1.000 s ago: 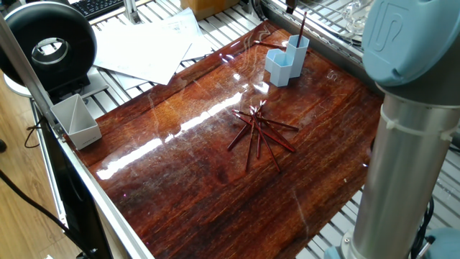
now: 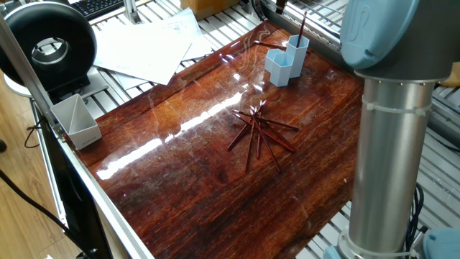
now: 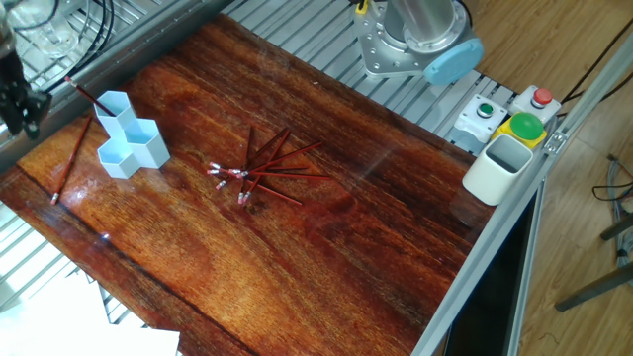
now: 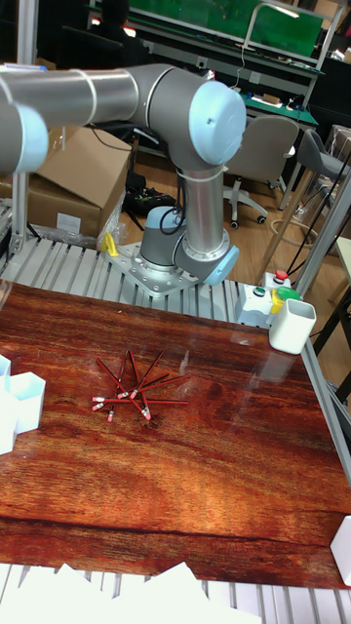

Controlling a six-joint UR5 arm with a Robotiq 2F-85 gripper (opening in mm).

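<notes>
Several dark red pencils [image 2: 260,133] lie crossed in a loose pile mid-table, their pale ends bunched together. A light blue holder of joined hexagonal cups [image 3: 129,148] stands near one end of the table. One pencil [image 3: 91,97] leans in the holder's cup nearest the table's end; the other two cups look empty. Another pencil [image 3: 71,163] lies flat beside the holder. A dark, blurred shape at the left edge of exterior view 2 appears to be my gripper [image 3: 24,127], off beyond the holder and away from the pile. Its fingers are too blurred to read.
A white open container [image 2: 77,122] sits at a table corner; a white cup [image 3: 497,170] stands by the emergency buttons [image 3: 527,127] at another. White papers [image 2: 147,49] lie off the table's edge. Wide bare tabletop [image 4: 197,488] surrounds the pile.
In exterior view 1 the arm's large joint and upright link have shifted left, and so has a dark piece at the top edge behind the holder. Pencils and holder have not moved.
</notes>
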